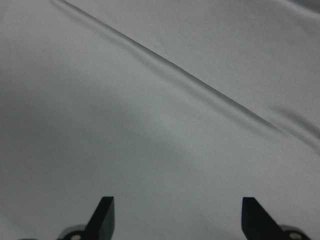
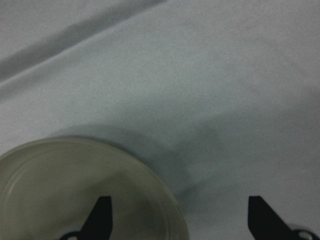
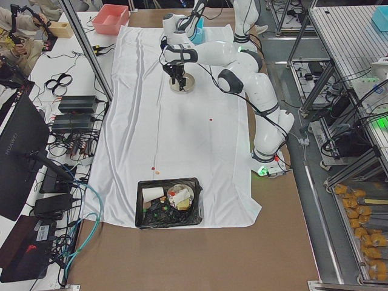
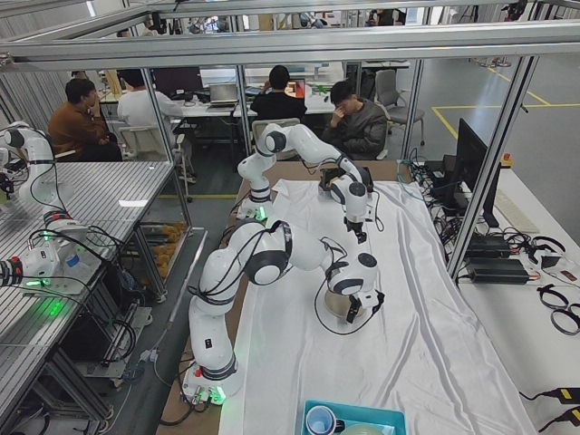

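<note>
A beige plate (image 3: 185, 86) (image 4: 340, 304) (image 2: 80, 185) lies on the white cloth (image 3: 145, 121). My left gripper (image 3: 177, 80) (image 4: 358, 234) hangs above the cloth, open and empty, hiding part of the plate and right gripper in the camera left view. My right gripper (image 4: 365, 308) is open just over the plate's edge, which lies between and below its fingers, not gripped.
A black bin (image 3: 145, 218) with assorted items is at one end of the cloth, a blue tray (image 4: 390, 419) with a cup (image 4: 321, 422) at the other. The cloth between is mostly clear. Metal frame posts and a monitor line the side.
</note>
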